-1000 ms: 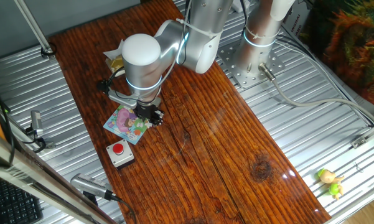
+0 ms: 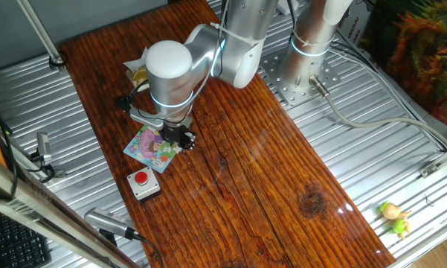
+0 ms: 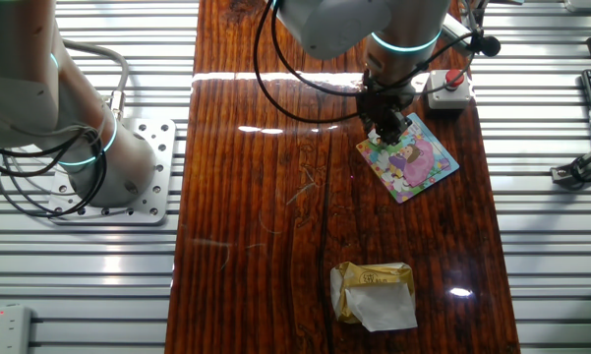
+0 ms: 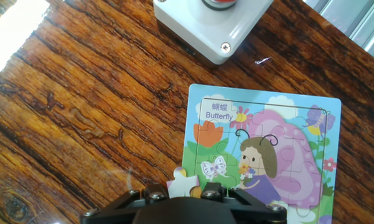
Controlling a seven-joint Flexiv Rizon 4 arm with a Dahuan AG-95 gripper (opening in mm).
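Note:
A square butterfly puzzle (image 4: 261,155) with a light blue border lies flat on the wooden table, near the edge where a white button box stands. A pale puzzle piece (image 4: 183,184) shows at the puzzle's lower left side in the wrist view, between my fingertips. My gripper points down over that side of the puzzle. One finger stands close to each side of the piece; whether they press on it cannot be made out. The gripper's body hides the lower part of the piece and the puzzle's lower left corner. In exterior view 2 my gripper (image 3: 385,130) is low over the puzzle's corner.
The white box with a red button (image 2: 141,179) stands beside the puzzle. A gold and white packet (image 3: 374,295) lies farther along the table. Beyond the table's other edge is a small green and tan toy (image 2: 395,217). Much of the wooden table (image 2: 245,193) is bare.

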